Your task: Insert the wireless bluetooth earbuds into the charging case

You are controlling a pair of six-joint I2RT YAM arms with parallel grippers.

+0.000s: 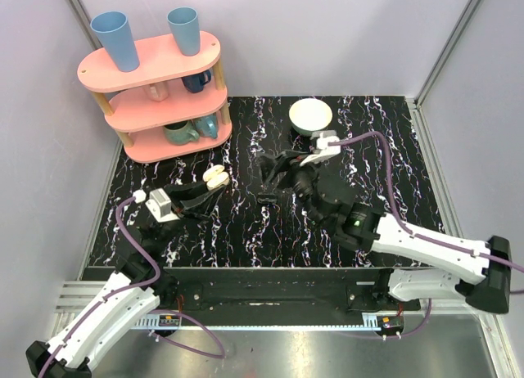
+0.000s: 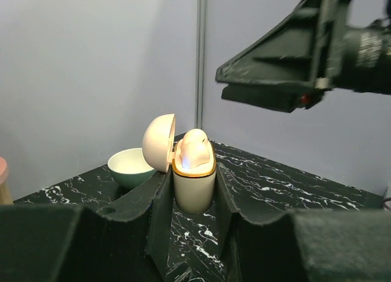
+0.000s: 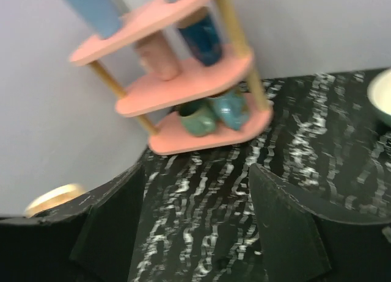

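In the left wrist view, the cream charging case (image 2: 194, 193) has its lid (image 2: 159, 141) raised, and both rounded earbuds (image 2: 195, 149) sit in it side by side. My left gripper is shut on the case's lower body and holds it off the table. From above, the case (image 1: 217, 179) shows at the left gripper's tips. My right gripper is open, its fingers (image 3: 113, 224) parted with nothing between them. It stands apart from the case, to its right. A blurred cream shape, the case (image 3: 55, 199), shows at the right wrist view's left edge.
A pink shelf (image 1: 151, 145) with mugs and tall blue cups stands at the back left. At the back of the black marbled table (image 1: 385, 157) is a white-green bowl (image 1: 310, 114). The table's right side is clear.
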